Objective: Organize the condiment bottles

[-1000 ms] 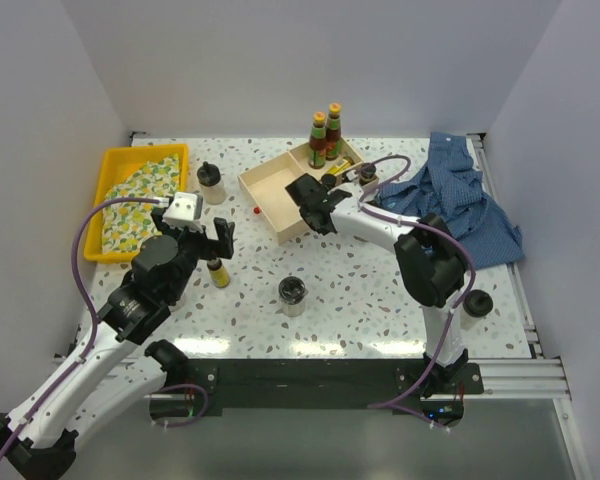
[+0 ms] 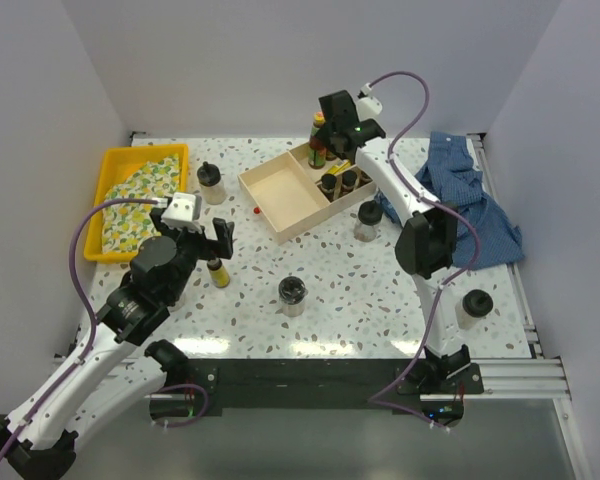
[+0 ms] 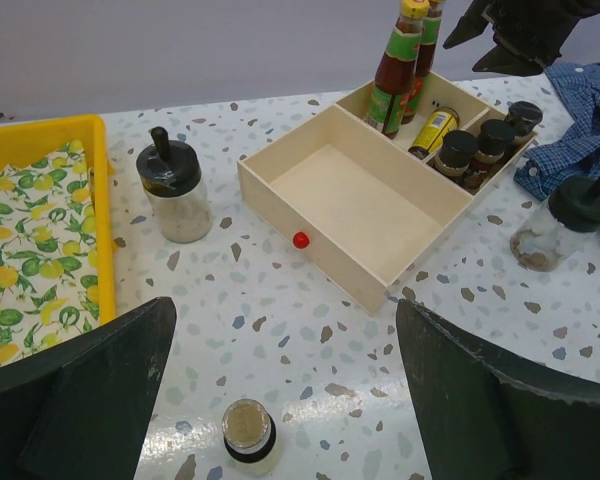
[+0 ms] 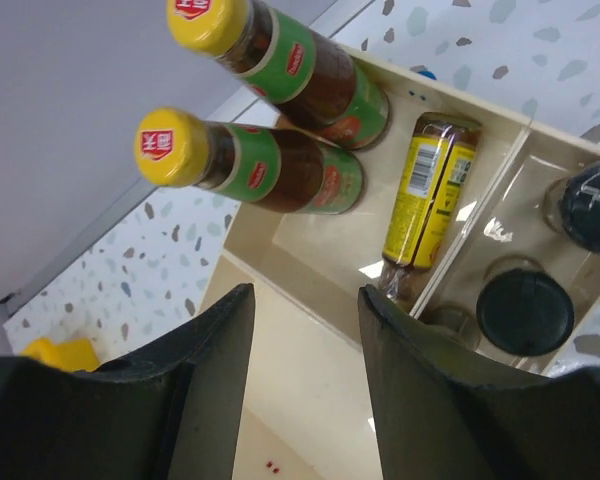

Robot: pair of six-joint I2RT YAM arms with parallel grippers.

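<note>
Two sauce bottles with yellow caps, a front sauce bottle (image 4: 250, 165) and a rear sauce bottle (image 4: 305, 75), stand in the back compartment of the wooden box (image 2: 280, 195). A yellow-labelled bottle (image 4: 430, 195) lies on its side in that compartment. Dark-capped jars (image 3: 458, 150) occupy the narrow compartment beside it; the large compartment is empty. Over the box's back part hangs my right gripper, open and empty. My left gripper is open above the table's left side, holding nothing, a small yellow bottle (image 2: 218, 273) standing below.
Lidded jars stand around: one left of the box (image 2: 211, 184), one front centre (image 2: 292, 296), one right of the box (image 2: 368, 221), one far right (image 2: 474, 309). A yellow tray (image 2: 93, 236) sits left, a blue cloth (image 2: 470, 205) right. The front centre-right tabletop is mostly clear.
My right arm has moved away from the viewer, from the box's front right to over its back, now covering part of the sauce bottles. The left arm and the bottles look unmoved.
</note>
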